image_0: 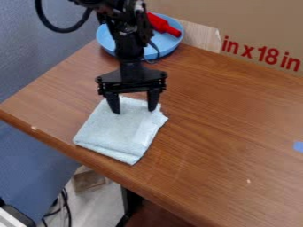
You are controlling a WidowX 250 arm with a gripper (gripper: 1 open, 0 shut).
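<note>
A pale, folded cloth (116, 137) lies on the wooden table near its left front edge. My black gripper (133, 105) hangs over the cloth's back part, fingers pointing down and spread apart, with the tips at or just above the cloth; whether they touch it I cannot tell. Nothing shows lifted between them.
At the back stands a blue plate (108, 39) with a red object (164, 24) on it, partly behind the arm. A cardboard box (254, 40) is beyond. The table's right half (236, 133) is clear apart from a small blue patch at its edge.
</note>
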